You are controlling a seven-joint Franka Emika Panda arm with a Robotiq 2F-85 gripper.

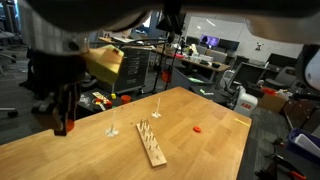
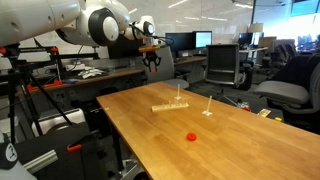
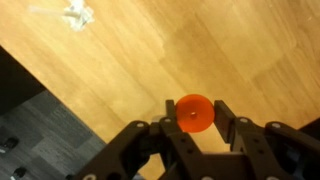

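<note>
A round orange-red piece sits between the fingertips of my gripper, which is shut on it in the wrist view. In exterior view 1 the gripper looms large at the left, close to the camera, with the red piece at its tip. A wooden strip with a row of small pegs lies on the table. Farther right, a second red round piece rests alone on the wood; exterior view 2 shows this piece too.
Two thin white uprights on small bases, one left of the strip and another behind it, stand on the table. Bare wood lies to the right. Office chairs and drawers stand beyond the table.
</note>
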